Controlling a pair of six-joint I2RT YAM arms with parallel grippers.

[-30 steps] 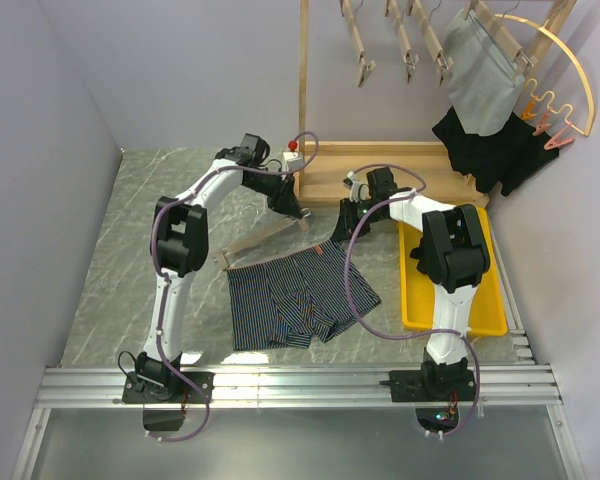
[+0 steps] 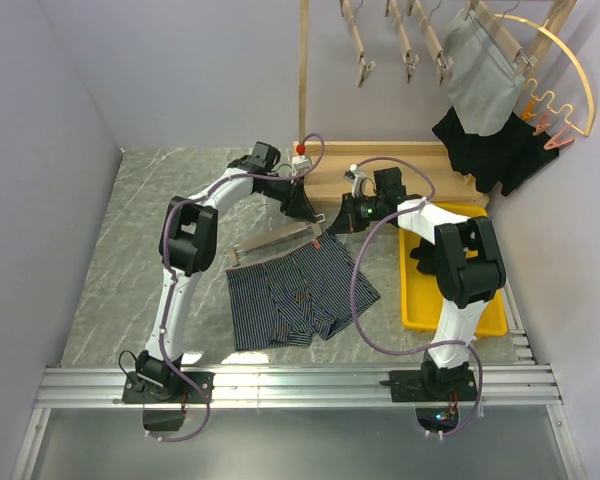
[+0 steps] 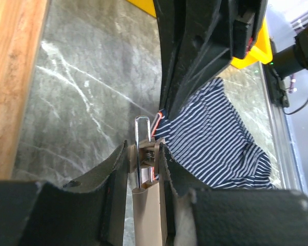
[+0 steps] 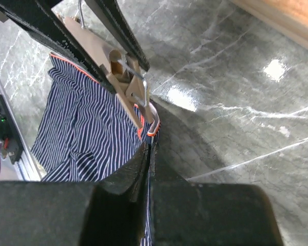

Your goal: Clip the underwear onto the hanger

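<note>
A wooden clip hanger [image 2: 270,238] lies along the top edge of the navy striped underwear [image 2: 280,300], which is spread on the marble-look surface. At the hanger's right end, my left gripper is shut on the clip [image 4: 131,87]. My right gripper is shut on the orange-trimmed waistband corner [image 4: 153,123], with thin cloth at its fingertips. That corner sits right at the clip's jaws, some of it seemingly between them; how deep, I cannot tell. In the top view, my left gripper [image 2: 313,219] and right gripper [image 2: 336,232] are nearly touching.
A yellow bin [image 2: 415,300] with dark cloth inside stands at right. Behind the grippers is a wooden rack base [image 2: 400,160]; empty hangers [image 2: 402,40], a grey garment [image 2: 483,80] and black garments hang above. The surface at left is free.
My left gripper and the hanger have moved right and slightly toward the front, bringing the clip to the waistband corner. The right gripper has closed on that corner and shifted slightly.
</note>
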